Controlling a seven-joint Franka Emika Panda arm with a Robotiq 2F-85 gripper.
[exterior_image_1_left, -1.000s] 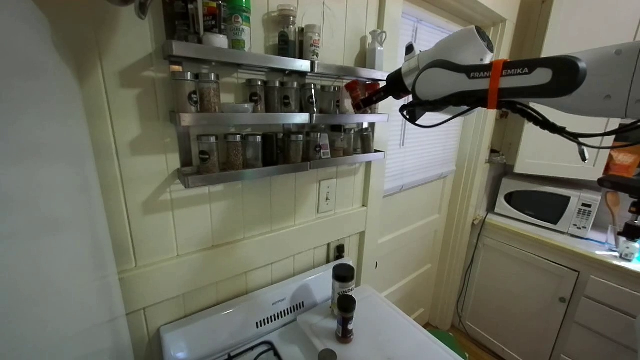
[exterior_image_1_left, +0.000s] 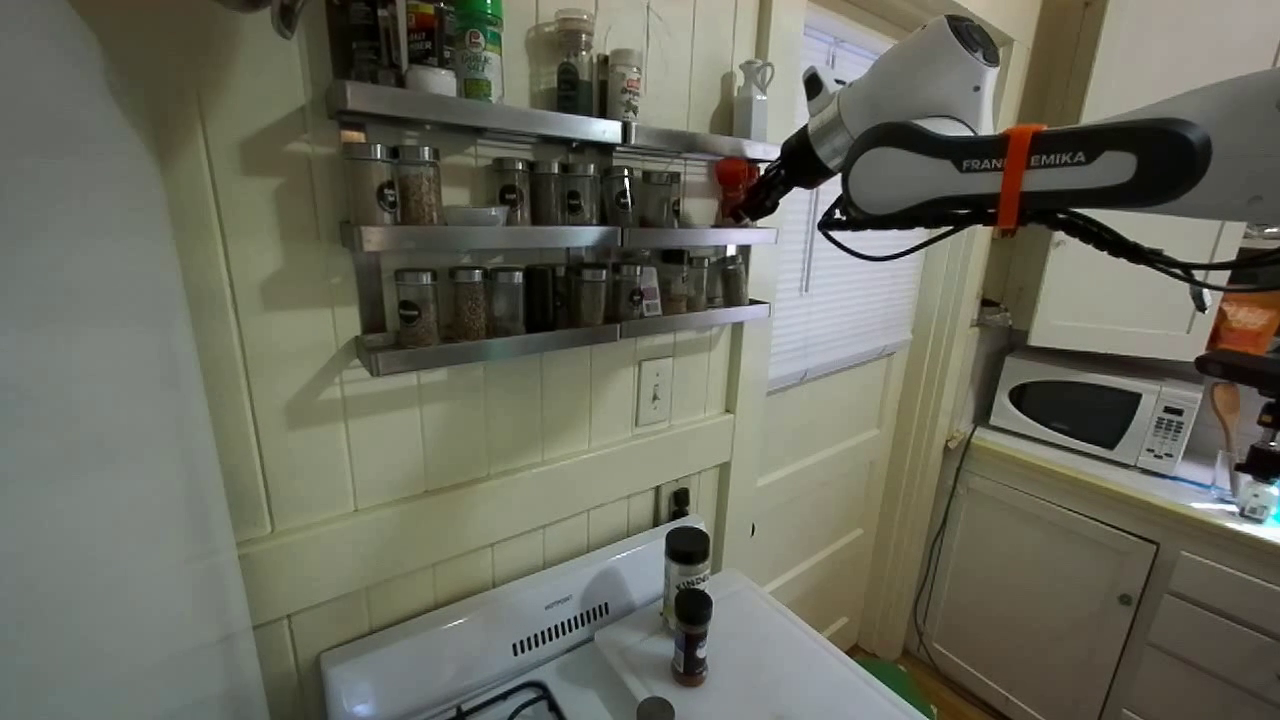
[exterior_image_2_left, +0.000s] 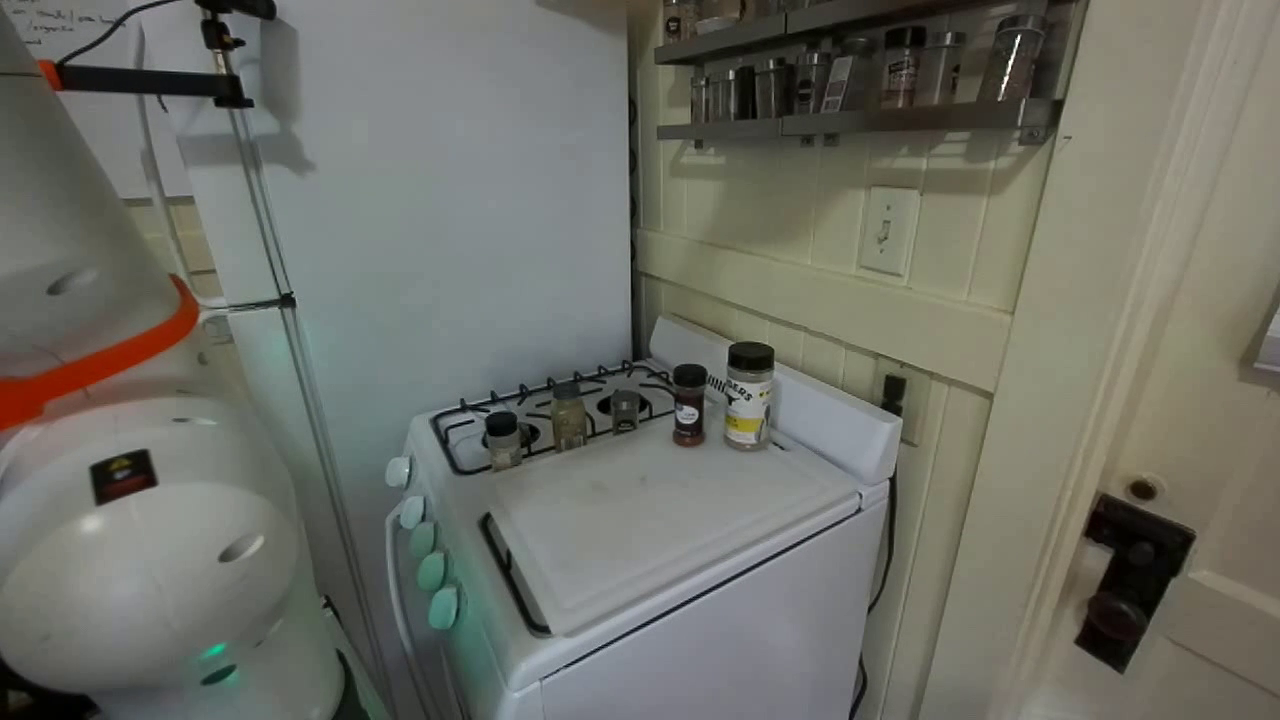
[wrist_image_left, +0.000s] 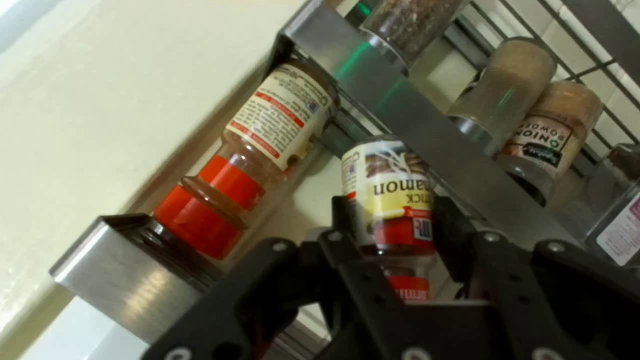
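Note:
My gripper is shut on a cinnamon jar (wrist_image_left: 396, 171), one finger on each side of it. The jar has a red cap and a yellow and red label, which reads upside down in the wrist view. It is at the right end of the middle wall shelf (exterior_image_1_left: 690, 236), where its red top (exterior_image_1_left: 734, 174) shows just left of the gripper (exterior_image_1_left: 746, 210). Whether its base touches the shelf is hidden. Beside it in the wrist view is another red-capped jar (wrist_image_left: 246, 159), close to the shelf's end.
A metal rail (wrist_image_left: 432, 132) runs close past the held jar, with more spice jars beyond it, among them onion powder (wrist_image_left: 543, 132). An upper shelf (exterior_image_1_left: 690, 142) hangs above. On the stove stand a dark-capped spice jar (exterior_image_2_left: 689, 406) and a larger black-lidded container (exterior_image_2_left: 749, 396).
The held red-capped jar has moved right along the shelf with my gripper and now looks more upright than its earlier tilt. The forearm has shifted right.

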